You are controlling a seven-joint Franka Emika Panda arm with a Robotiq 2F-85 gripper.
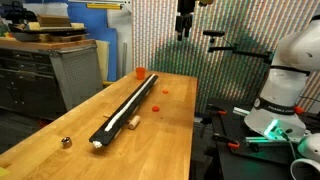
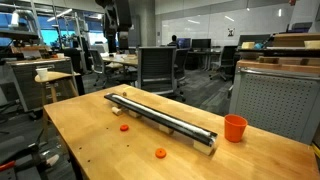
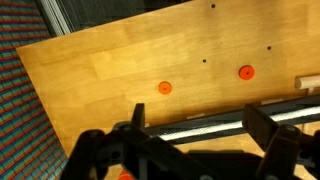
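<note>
My gripper hangs high above the wooden table point(image 2: 100, 138), its two dark fingers wide apart and nothing between them. In exterior view 1 the gripper point(image 1: 184, 32) is at the upper right, well clear of the tabletop. Below it in the wrist view lie an orange disc point(image 3: 165, 88) and a redder disc point(image 3: 246, 72), with another orange piece point(image 3: 125, 176) at the bottom edge. A long black rail point(image 1: 122, 110) with a pale strip runs along the table. An orange cup point(image 2: 235, 127) stands upright near the rail's end.
A small wooden cylinder point(image 1: 134, 122) lies beside the rail, and a small round knob-like object point(image 1: 66, 142) sits at the table's left side. Grey cabinets point(image 1: 88, 72) stand behind. Much of the tabletop in front of the rail is bare.
</note>
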